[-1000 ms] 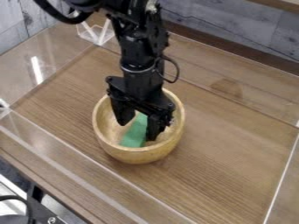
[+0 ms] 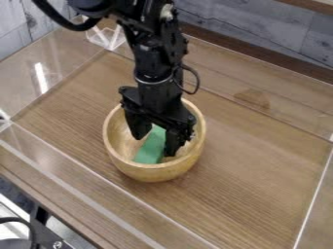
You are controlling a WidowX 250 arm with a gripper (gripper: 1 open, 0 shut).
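A tan round bowl (image 2: 154, 169) sits near the middle of the wooden table. Inside it lies a green object (image 2: 148, 152). My black gripper (image 2: 156, 126) hangs over and into the bowl, its fingers spread open around the upper end of the green object. Whether the fingers touch it cannot be told, as the gripper's body partly hides the bowl's interior.
The bare wooden table (image 2: 260, 117) is free to the right and left of the bowl. A small clear item (image 2: 107, 37) lies at the back left. A dark shape with cable is at the bottom left edge.
My gripper has shifted very slightly over the bowl; the bowl and the green object look unchanged.
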